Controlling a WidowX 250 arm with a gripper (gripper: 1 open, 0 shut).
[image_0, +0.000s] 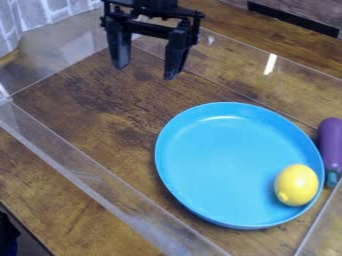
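My black gripper (147, 55) hangs at the top of the view over the wooden surface, its two fingers spread apart with empty space between them. A round blue plate (227, 160) fills the lower right, with a yellow egg-shaped object (295, 184) resting on its right part. A purple eggplant-like object (330, 145) lies just beyond the plate's right rim.
Clear plastic walls border the wooden floor (87, 130) along the left, bottom and right. The left and middle of the surface are bare.
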